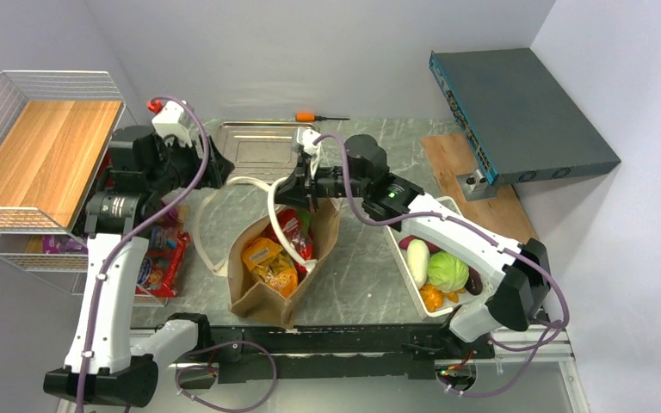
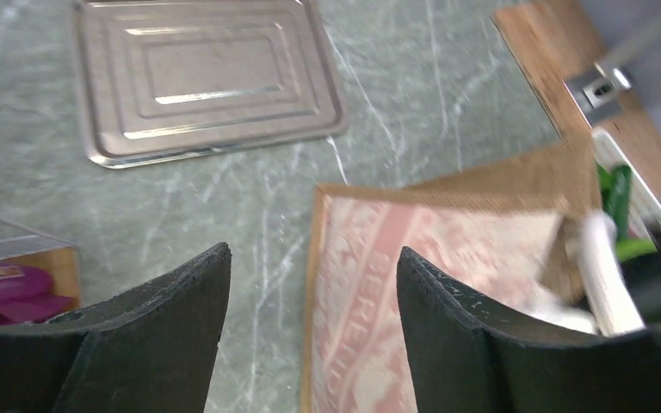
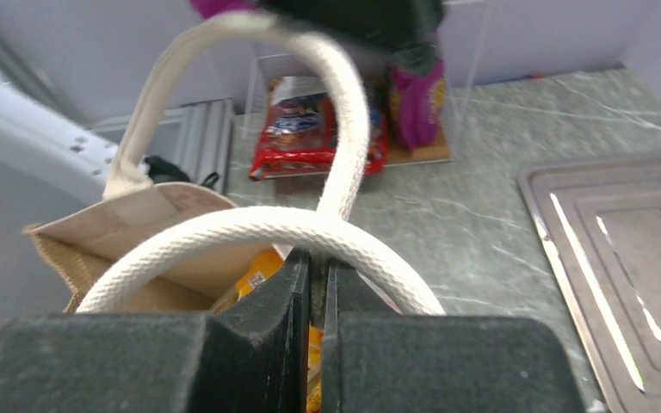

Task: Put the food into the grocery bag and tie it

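The brown grocery bag point(image 1: 262, 305) stands open on the counter, with an orange food pack point(image 1: 271, 265) and a red pack point(image 1: 297, 237) inside. Two white rope handles point(image 1: 275, 215) rise from its rim. My right gripper is shut on a white handle point(image 3: 344, 163) in the right wrist view, above the bag. Up and left of the bag, my left gripper point(image 1: 225, 170) holds nothing. Its fingers point(image 2: 194, 297) stand apart in the left wrist view, with counter and the bag's patterned side point(image 2: 379, 301) seen beyond them.
A metal tray point(image 1: 262, 151) lies behind the bag. At the right stands a white basket of vegetables point(image 1: 447, 305); a wire rack point(image 1: 43, 168) with snack packs point(image 1: 162, 262) is on the left. An orange screwdriver point(image 1: 310, 117) lies by the back wall.
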